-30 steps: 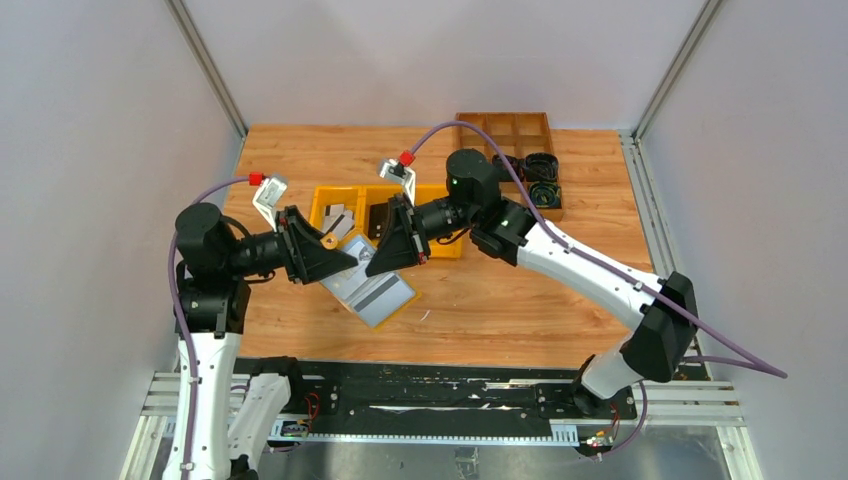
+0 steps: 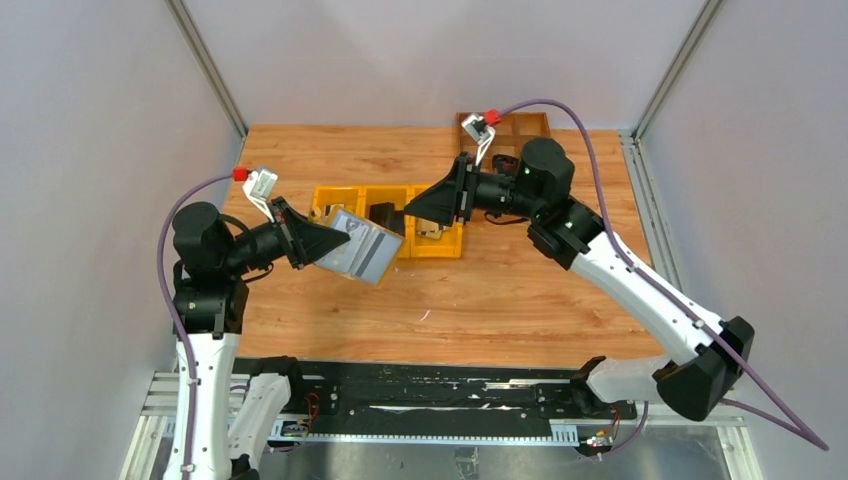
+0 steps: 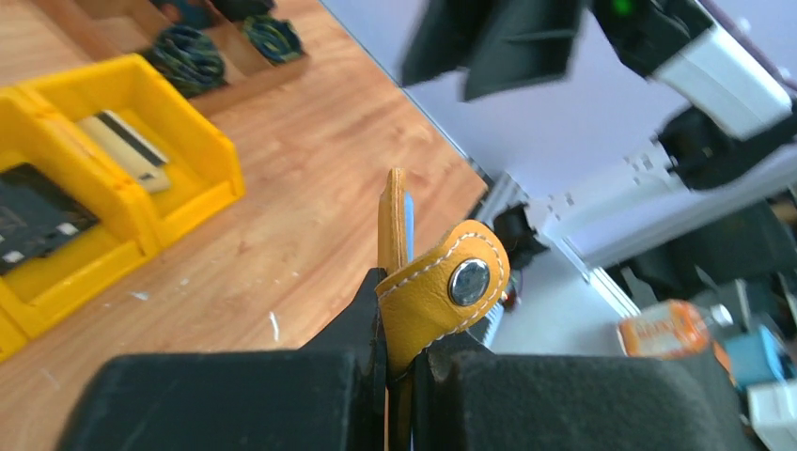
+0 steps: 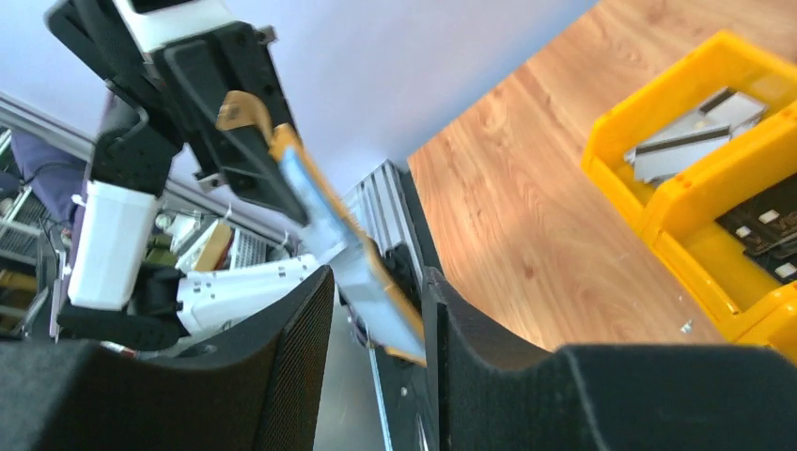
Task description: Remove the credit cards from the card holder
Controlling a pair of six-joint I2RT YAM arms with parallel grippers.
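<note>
The card holder (image 2: 362, 250), tan leather with clear sleeves and light grey cards in them, hangs open above the table. My left gripper (image 2: 344, 237) is shut on one edge of it. In the left wrist view the leather flap with its metal snap (image 3: 468, 282) stands up between the fingers. To its right, above the yellow bin, my right gripper is partly open, apart from the holder, with nothing seen between its fingers. Loose cards (image 4: 681, 155) lie in the bin's left compartment.
The yellow bin (image 2: 432, 252) stands behind the holder; black items (image 3: 38, 211) lie in its middle compartment and a cream card (image 3: 122, 146) in the right one. A wooden box (image 2: 532, 124) with coiled cables sits at the back. The table's front and right are bare.
My right gripper has come away from the holder, moving right and back over the bin. The left gripper keeps its hold; the holder has turned and sits slightly farther back.
</note>
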